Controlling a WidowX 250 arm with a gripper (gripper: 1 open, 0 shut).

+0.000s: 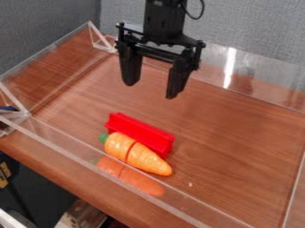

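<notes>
My black gripper [154,75] hangs open above the back middle of the wooden surface, its two dark fingers wide apart with nothing between them. Below it, toward the front, lies a red block [141,130], long and bar-shaped. Just in front of that, alongside it, is an orange toy carrot [137,154] with a green top at its left end.
Clear plastic walls [238,80] edge the wooden surface [233,151], and the carrot shows through or in the front one. The surface's right half and back left are clear. A dark area lies beyond the front left edge.
</notes>
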